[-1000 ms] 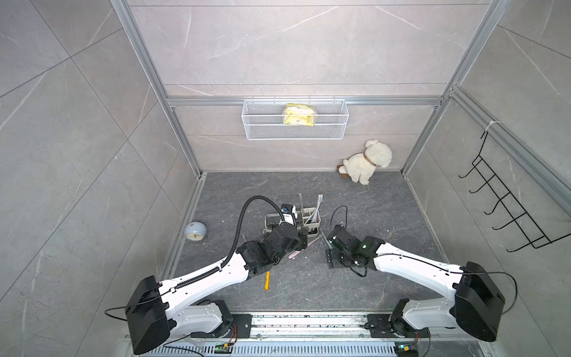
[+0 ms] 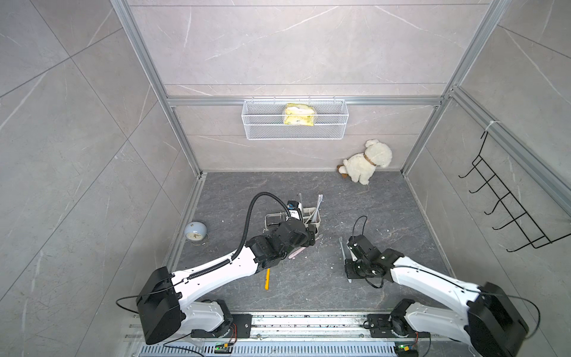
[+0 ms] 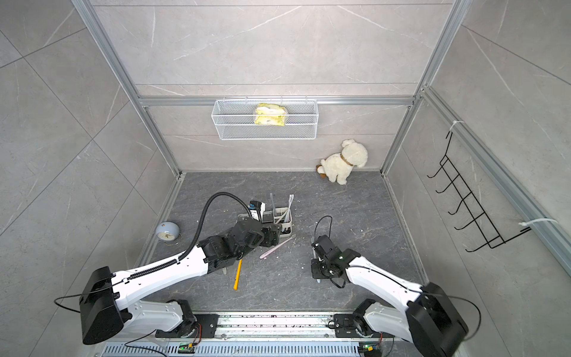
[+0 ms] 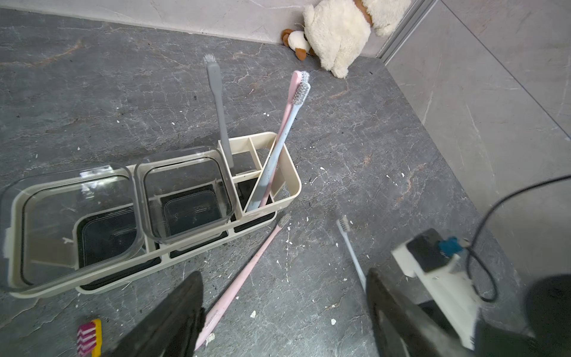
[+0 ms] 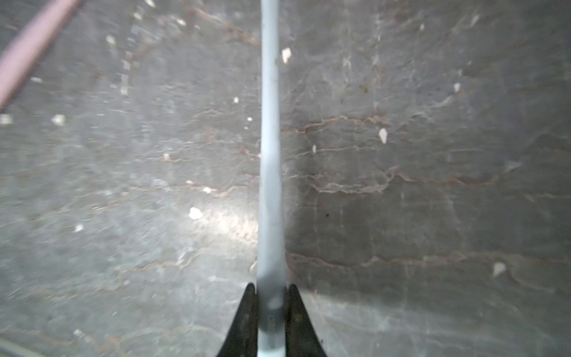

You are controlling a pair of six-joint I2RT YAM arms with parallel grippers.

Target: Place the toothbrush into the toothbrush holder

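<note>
A light blue toothbrush (image 5: 270, 136) runs lengthwise through the right wrist view, with my right gripper shut on its handle. Its bristled head (image 4: 343, 223) points away from that arm. The cream toothbrush holder (image 4: 289, 172) stands to the left, with grey (image 4: 218, 101), pink (image 4: 292, 89) and blue (image 4: 279, 142) toothbrushes leaning in its slots. Another pink toothbrush (image 4: 238, 279) lies on the floor in front of the holder. Above it hovers my left gripper, open, its fingers (image 4: 178, 309) wide apart and apparently empty.
A yellow-handled brush (image 2: 267, 279) lies near the left arm. The round grey-white object (image 2: 195, 231) is by the left wall, and a plush dog (image 2: 364, 163) sits at the back. The floor (image 2: 392, 208) right of the holder is clear.
My right gripper has moved right and toward the front, away from the holder, carrying the light blue toothbrush. The left arm has shifted slightly right.
</note>
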